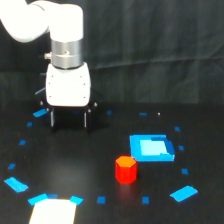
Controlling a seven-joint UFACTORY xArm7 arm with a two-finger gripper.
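High at the left hangs the white arm, and its gripper [67,117] points down above the dark table. Its two thin dark fingers stand well apart, with nothing seen between them. A red hexagonal block [125,171] stands upright near the front middle, to the right of the gripper and nearer the camera. Behind it and a little to the right lies a blue square tray or frame [136,154] with a pale blue-white patch [153,147] inside. At the bottom edge, a cream-coloured block [53,212] is partly cut off by the frame.
Flat blue marks are scattered over the black table, among them larger strips at the left [15,184] and right [184,193]. A dark curtain [150,50] closes off the back. Bare table lies between the gripper and the red block.
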